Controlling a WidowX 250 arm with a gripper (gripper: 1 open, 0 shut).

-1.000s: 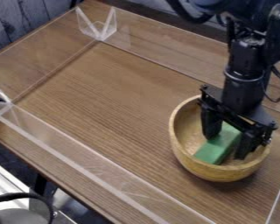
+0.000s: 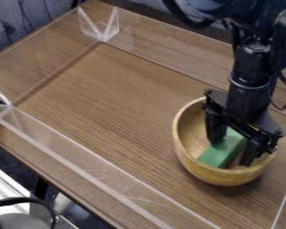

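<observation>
A yellow-tan bowl [image 2: 199, 171] stands on the wooden table at the right. A green block [image 2: 218, 154] lies inside it. My black gripper [image 2: 239, 134] is down in the bowl over the block, with its fingers on either side near the block's upper part. Whether they grip it is hidden by the dark gripper body.
The wooden table [image 2: 97, 116] is clear to the left of the bowl. Clear acrylic pieces sit near the back and left edges. A black cable lies at the lower left corner.
The gripper has shifted slightly within the bowl. The block and bowl look nearly unchanged.
</observation>
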